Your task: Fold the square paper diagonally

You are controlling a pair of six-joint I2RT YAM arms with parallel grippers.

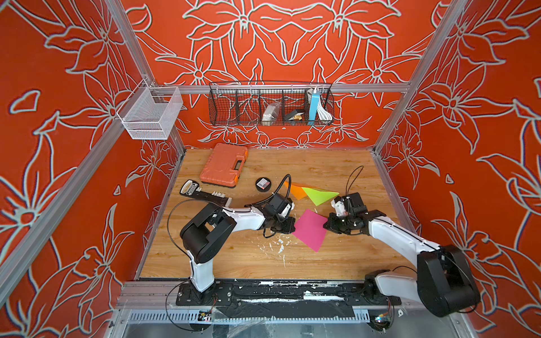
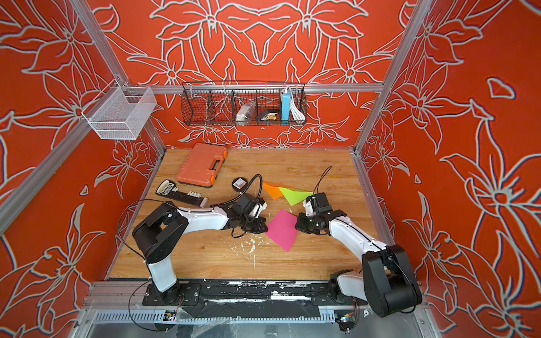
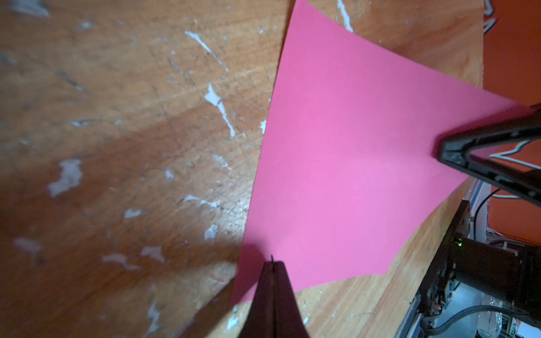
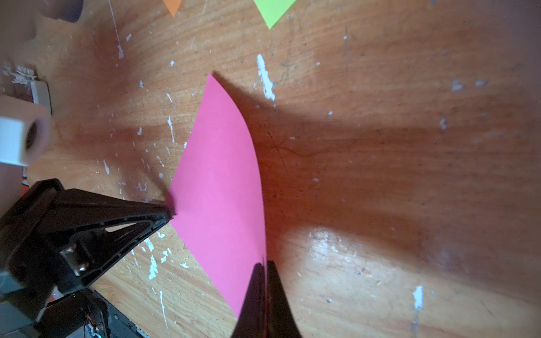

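The pink square paper (image 1: 308, 229) lies turned as a diamond on the table between my two grippers. In the left wrist view my left gripper is shut, its tips over the paper's (image 3: 343, 157) corner, nothing clearly between them. In the right wrist view my right gripper is shut at the paper's right edge, which curves slightly up off the table; whether the paper is pinched between its tips I cannot tell. No crease shows on the paper.
Folded orange paper (image 1: 296, 190) and green paper (image 1: 318, 195) lie behind. A black tape roll (image 1: 263, 184), orange case (image 1: 219, 166) and dark tool strip (image 1: 205, 194) sit at the back left. Wire baskets hang above. The front table is clear apart from scuffs.
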